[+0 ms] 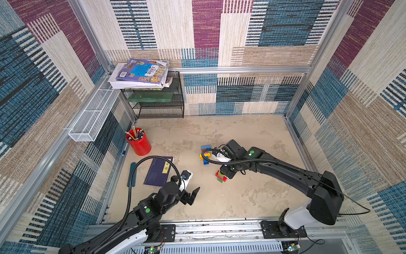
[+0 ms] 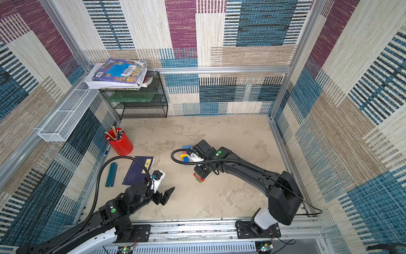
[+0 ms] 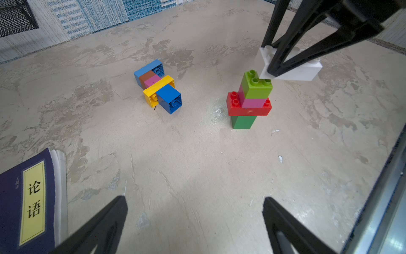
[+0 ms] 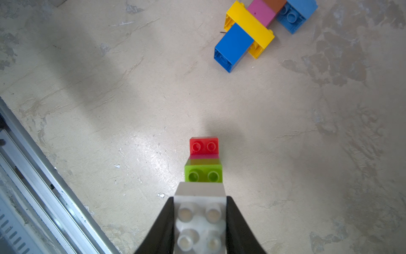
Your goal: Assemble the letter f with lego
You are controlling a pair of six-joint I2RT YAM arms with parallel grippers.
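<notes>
A brick stack stands upright on the table: dark green at the bottom [image 3: 243,122], a wider red brick [image 3: 236,111], then pink [image 3: 252,102] and lime green [image 3: 258,91] on top. My right gripper is shut on a white brick, held just above the lime brick's top, overlapping it in the right wrist view; whether they touch I cannot tell. My left gripper is open and empty, low at the front left of the table.
Blue [image 3: 169,99], yellow [image 3: 154,89], pink, brown and light-blue bricks, joined together, lie behind, left of the stack. A purple book [image 1: 154,171], teal case [image 1: 131,173] and red pen cup [image 1: 140,146] occupy the left. The right side is bare.
</notes>
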